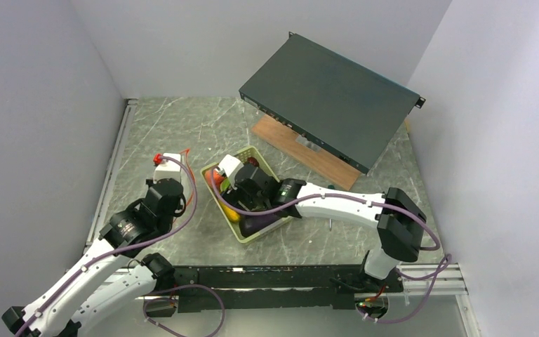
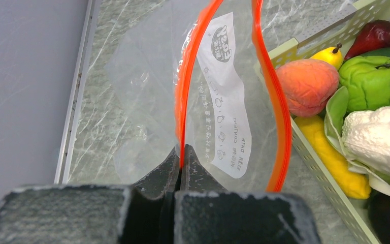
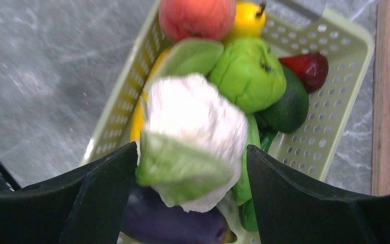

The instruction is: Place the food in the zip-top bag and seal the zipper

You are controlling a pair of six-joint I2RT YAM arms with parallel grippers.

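A clear zip top bag (image 2: 150, 96) with an orange zipper hangs with its mouth spread, a printed white label on its far wall. My left gripper is shut on one end of the orange zipper edge. Inside the green basket (image 3: 348, 96), a white cauliflower (image 3: 195, 109) with green leaves lies between the parted fingers of my right gripper. Those fingers stand close to both its sides; firm contact cannot be made out. In the top view the right arm covers most of the cauliflower.
Around the cauliflower are a peach (image 3: 198, 18), a green pepper (image 3: 251, 76), a dark eggplant (image 3: 172, 218), a red fruit (image 3: 310, 71) and other produce. A large dark box (image 1: 330, 98) overhangs a wooden board (image 1: 309, 154) at the back right. Bare counter surrounds the basket.
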